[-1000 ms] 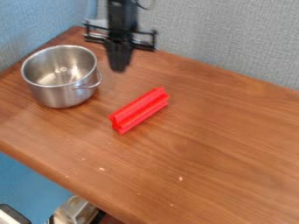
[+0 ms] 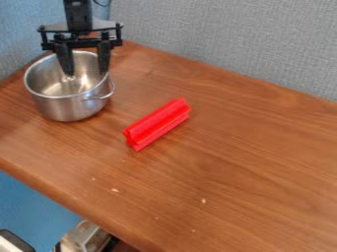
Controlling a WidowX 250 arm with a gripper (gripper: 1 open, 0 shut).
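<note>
A steel pot (image 2: 73,98) with a side handle stands at the left of the wooden table. My black gripper (image 2: 83,67) is over the pot, its fingers pointing down at or into the mouth, apparently parted; whether anything is between them is hard to tell. A red bar-shaped object (image 2: 157,124) lies right of the pot.
The right and front of the wooden table (image 2: 250,177) are clear. Grey padded walls (image 2: 237,39) stand behind and at the left. A metal fitting (image 2: 85,236) is beside the table's near left edge.
My gripper has moved left from above the table behind the red object to over the pot. The pot and red object stay where they were.
</note>
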